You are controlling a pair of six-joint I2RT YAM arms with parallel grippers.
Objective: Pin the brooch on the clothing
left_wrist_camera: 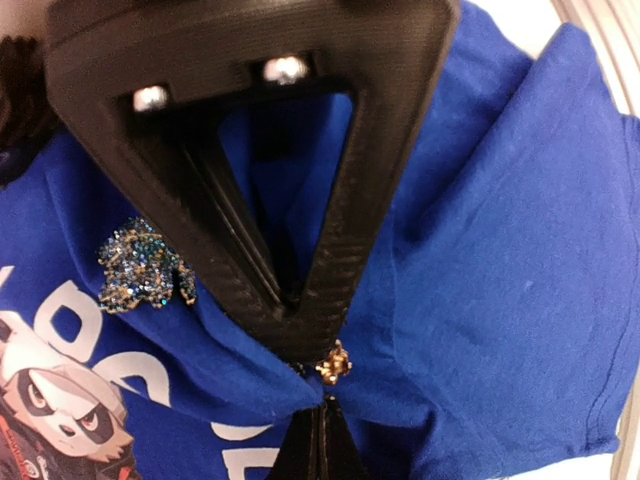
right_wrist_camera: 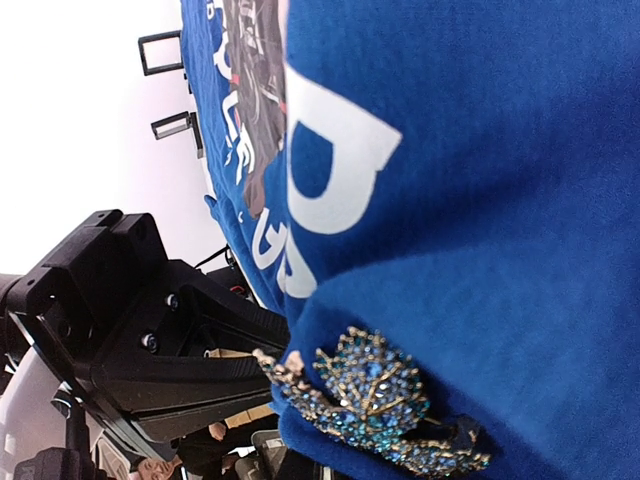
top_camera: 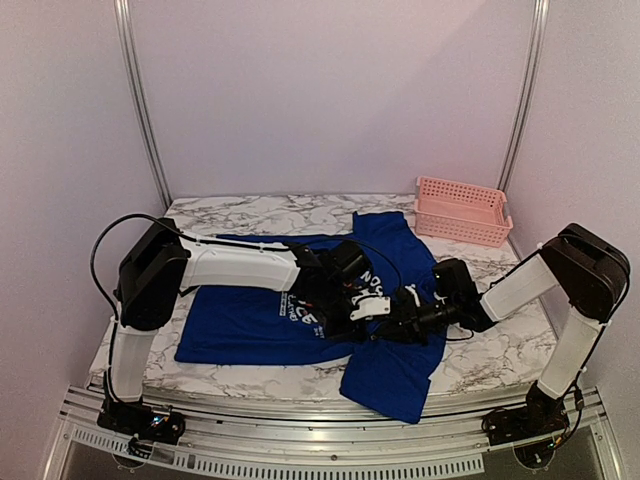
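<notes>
The blue shirt point(top_camera: 235, 325) lies spread on the table, one sleeve point(top_camera: 390, 385) over its front edge. In the right wrist view the jewelled brooch point(right_wrist_camera: 375, 390) rests against raised cloth, its end near my left gripper's tips. My right gripper covers the brooch's middle in the left wrist view, leaving a sparkling leaf point(left_wrist_camera: 145, 268) and a gold tip visible. My left gripper is shut beside that tip, with cloth bunched at its fingertips; whether cloth is pinched is unclear. The right gripper is shut too, its fingertips barely showing at the right wrist view's bottom edge.
A pink basket point(top_camera: 462, 212) stands empty at the back right. Bare marble table point(top_camera: 290, 212) runs along the back and shows at the right. Both grippers are very close together over the shirt.
</notes>
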